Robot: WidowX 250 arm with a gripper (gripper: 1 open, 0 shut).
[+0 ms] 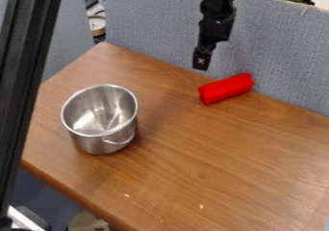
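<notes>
A red cylinder (226,89) lies on its side on the wooden table (218,167), near the back edge. A steel pot (100,119) with a handle stands at the left of the table. My black gripper (202,58) hangs above and behind the red cylinder, apart from it and holding nothing; its small fingers look open.
A grey padded panel (154,33) runs along the back of the table, with another at the far left. A dark part of my arm crosses the left side of the view. The middle and right of the table are clear.
</notes>
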